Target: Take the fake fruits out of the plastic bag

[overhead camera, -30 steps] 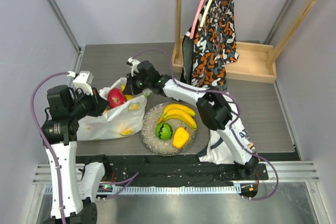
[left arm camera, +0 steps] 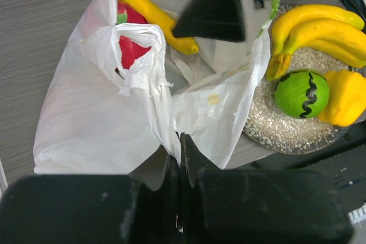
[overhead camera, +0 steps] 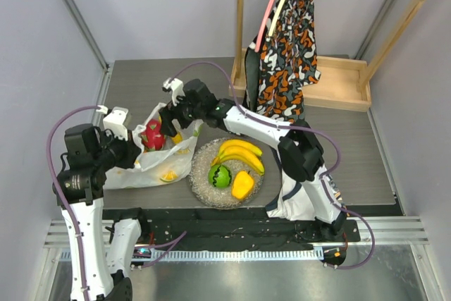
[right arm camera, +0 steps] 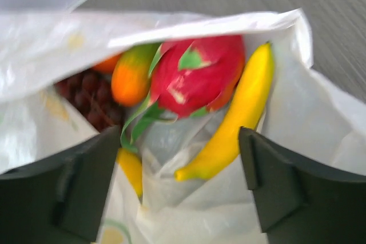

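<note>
The white plastic bag [overhead camera: 151, 174] lies at the left of the table with its mouth spread. In the left wrist view its gathered rim runs into my left gripper, which is shut on it. Over the mouth, my right gripper stands open, nothing held. Inside the bag the right wrist view shows a red dragon fruit [right arm camera: 191, 81], a long yellow fruit [right arm camera: 234, 115], an orange-green fruit [right arm camera: 133, 75] and dark grapes [right arm camera: 88, 98]. The long yellow fruit lies below and between the right fingers, apart from them. Another yellow piece [right arm camera: 130, 170] is partly hidden by plastic.
A round speckled plate [overhead camera: 201, 188] right of the bag holds bananas [overhead camera: 241, 153], a small watermelon [overhead camera: 220, 175] and a yellow pepper [overhead camera: 243, 185]. Behind stands a wooden rack [overhead camera: 335, 86] with a patterned bag [overhead camera: 289, 54]. White cloth [overhead camera: 296, 202] lies under the right arm.
My right gripper has moved a little left over the bag's mouth. My left gripper shifted slightly right and lower in the view, and the bag's mouth has opened wider.
</note>
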